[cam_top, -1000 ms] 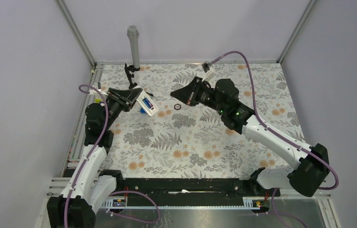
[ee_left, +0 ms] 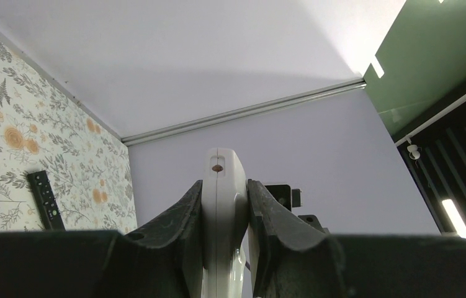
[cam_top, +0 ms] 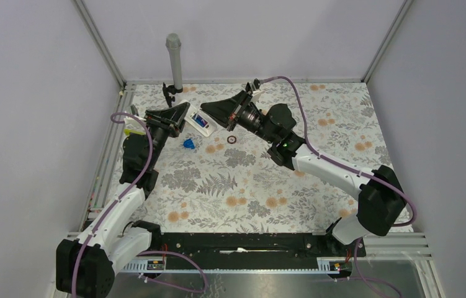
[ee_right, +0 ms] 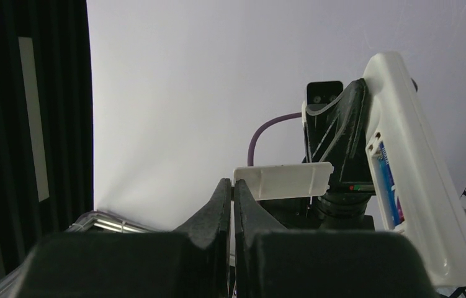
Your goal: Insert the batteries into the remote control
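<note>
The white remote control (cam_top: pixel 206 129) is held in the air at the back left, with my left gripper shut on one end of it. Its battery compartment faces up, and blue battery casing (ee_right: pixel 389 184) shows inside. How many batteries sit there I cannot tell. My right gripper is shut, and a thin white battery cover (ee_right: pixel 286 180) juts sideways from its fingertips. That cover hangs beside the remote, apart from the compartment opening. In the top view the right fingertips are close to the remote, and the cover is hard to make out.
A blue piece (cam_top: pixel 189 143) and a small dark ring (cam_top: pixel 231 139) lie on the floral tabletop. Behind the left gripper stands a grey post (cam_top: pixel 175 62). A black bar-shaped object (ee_left: pixel 45 198) rests on the table. The front middle (cam_top: pixel 218 205) is clear.
Over the last second my right gripper has moved left and back, closing the distance to the remote. The left gripper has shifted slightly right and back with the remote in it.
</note>
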